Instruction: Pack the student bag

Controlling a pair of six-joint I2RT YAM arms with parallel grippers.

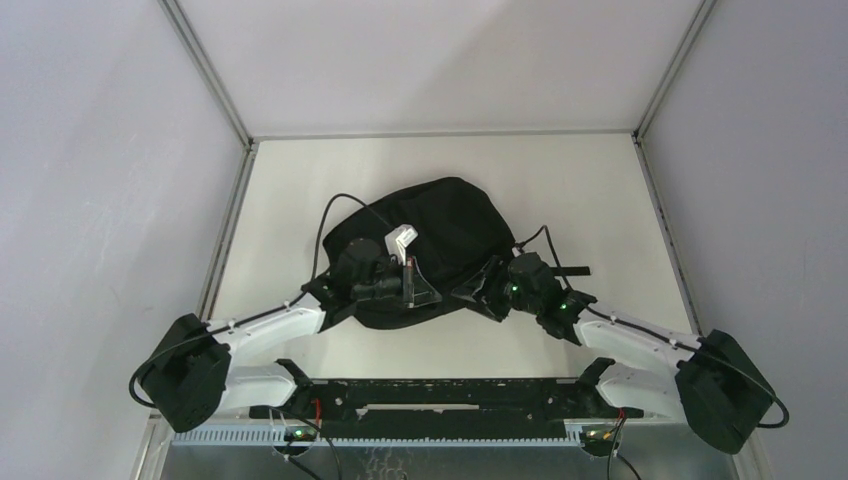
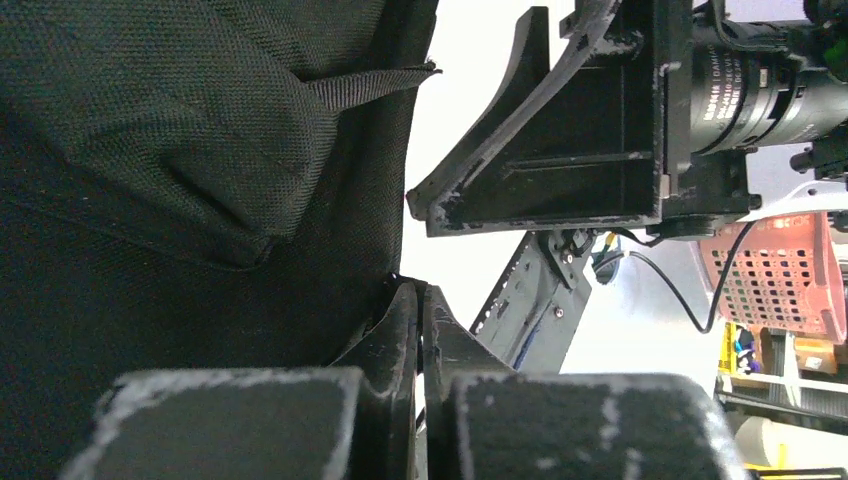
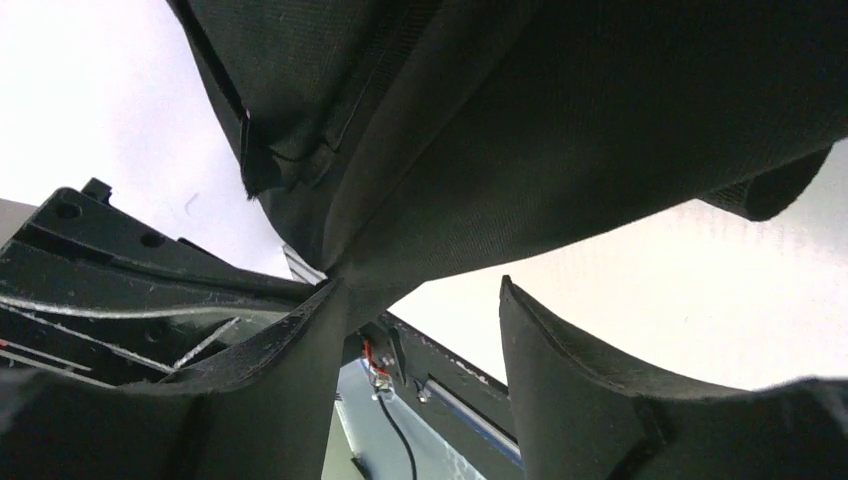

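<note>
The black fabric bag [image 1: 455, 215] lies on the white table, its near edge under both arms. My left gripper [image 1: 440, 296] is at that near edge, fingers together. In the left wrist view, the left gripper is shut with bag cloth gathered at its tips. Just right of it, my right gripper [image 1: 462, 293] points left toward the same edge. Seen from the right wrist, the right gripper has its fingers apart and nothing gripped; the bag [image 3: 480, 190] lies beyond them. What is inside the bag is hidden.
A short black strap [image 2: 372, 88] sticks out near the bag's side. The white table [image 1: 590, 185] is clear to the right and behind. A pink basket [image 2: 775, 270] stands off the table.
</note>
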